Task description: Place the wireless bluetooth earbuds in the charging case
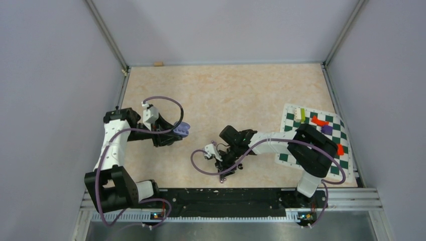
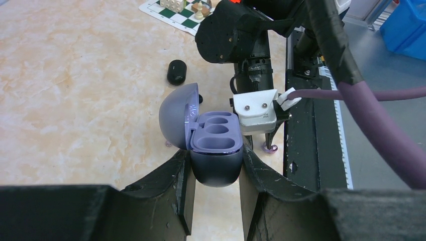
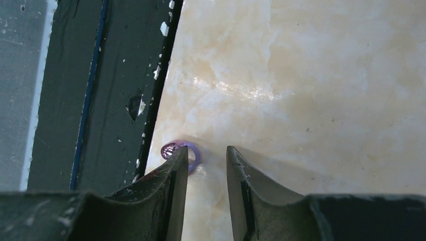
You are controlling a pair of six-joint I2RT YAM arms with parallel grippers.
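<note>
In the left wrist view, my left gripper is shut on the base of a lavender charging case (image 2: 216, 131). The case's lid stands open and its slots look empty. A purple earbud (image 3: 188, 150) lies on the table by the front edge in the right wrist view. Just above the table, my right gripper is part open; its left finger hides part of that earbud, and the gap between the fingers is empty. Another small purplish piece, perhaps an earbud (image 2: 168, 144), shows partly behind the case lid.
A black oval object (image 2: 177, 72) lies on the table, with a smaller dark piece (image 2: 200, 99) near it. At the right, a green-and-white checkered board (image 1: 288, 158) bears coloured blocks. The back and middle of the table are clear.
</note>
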